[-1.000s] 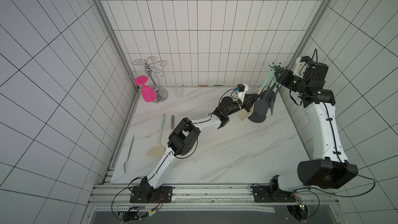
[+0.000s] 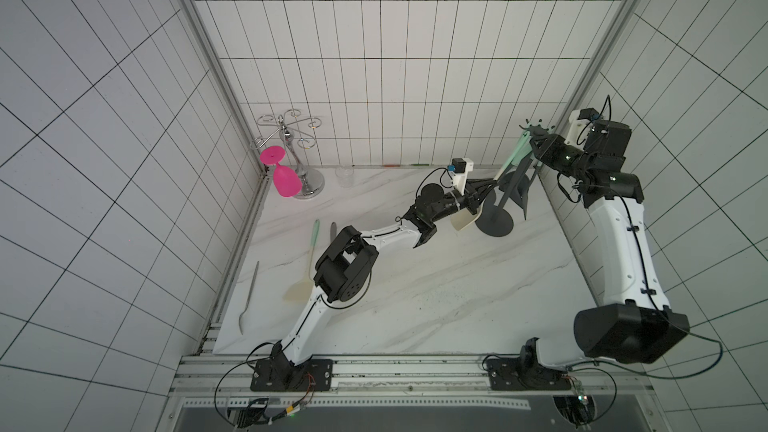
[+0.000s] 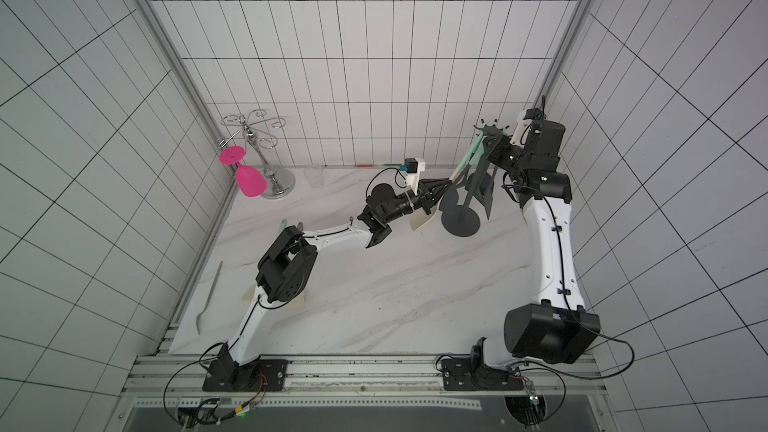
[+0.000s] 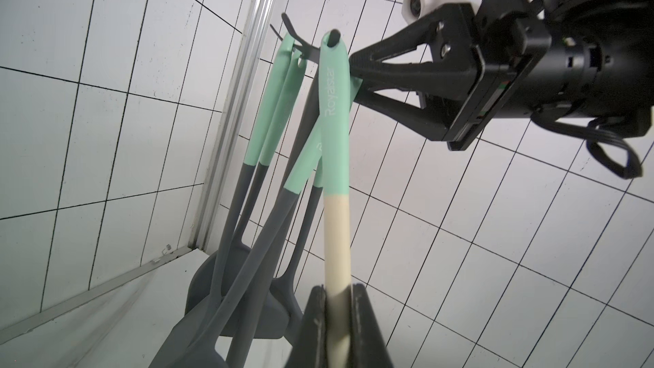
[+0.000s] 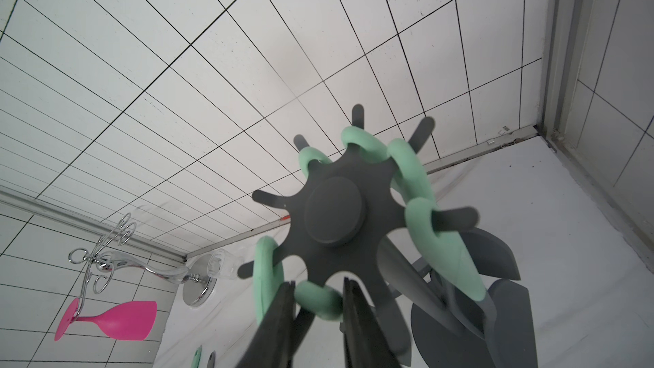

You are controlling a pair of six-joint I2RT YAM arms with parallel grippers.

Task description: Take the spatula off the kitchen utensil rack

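A cream spatula with a mint handle top (image 4: 335, 116) hangs by its loop on a prong of the dark grey rack (image 5: 333, 208). My left gripper is shut on its cream shaft, below the mint part. The spatula's pale blade (image 2: 465, 218) shows beneath this gripper in the top left view. At the rack's top, my right gripper has its fingers on either side of another mint handle loop (image 5: 317, 301); whether they clamp it is unclear. That handle belongs to a grey utensil (image 4: 265, 259) slanting behind the cream spatula.
Other grey utensils with mint handles (image 4: 272, 109) hang close by on the rack. A chrome stand (image 2: 286, 136) with a pink wine glass (image 2: 285, 179) is at the back left. Loose utensils lie front left; the middle front table is clear.
My left gripper has shifted slightly left, and the cream spatula's lower part has swung left with it, baring more of the rack's base. The right arm has hardly moved.
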